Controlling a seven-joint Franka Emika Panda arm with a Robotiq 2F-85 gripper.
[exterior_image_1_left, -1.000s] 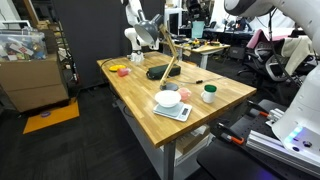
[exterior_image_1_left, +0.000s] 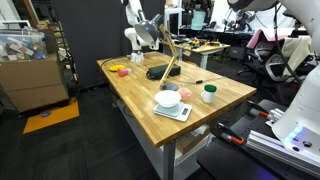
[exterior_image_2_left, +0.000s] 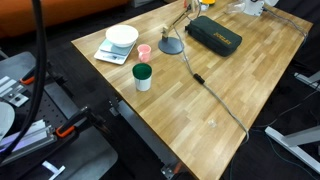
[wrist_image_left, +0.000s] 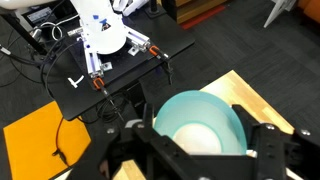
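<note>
A round, teal-rimmed cup (wrist_image_left: 183, 99) with a pale inside fills the lower middle of the wrist view. My gripper is shut on it, with dark fingers to either side and the rim facing the camera. The cup's lower part is hidden. In exterior view 1 only part of the white arm (exterior_image_1_left: 297, 115) is clear at the right; the gripper is hard to make out there. On the table stand a white cup with a green inside (exterior_image_2_left: 142, 77), a pink cup (exterior_image_2_left: 142, 51) and a white bowl (exterior_image_2_left: 122, 35).
The bowl rests on a pale kitchen scale (exterior_image_2_left: 112, 51) near the table's corner. A lamp base (exterior_image_2_left: 171, 45), a dark green pouch (exterior_image_2_left: 214, 36) and a cable (exterior_image_2_left: 217, 98) lie farther along. The wooden table (exterior_image_2_left: 205, 125) is largely bare at its near right.
Something dark near the top of exterior view 1, right of the lamp, sits slightly higher than before. The things on the table have stayed put.
</note>
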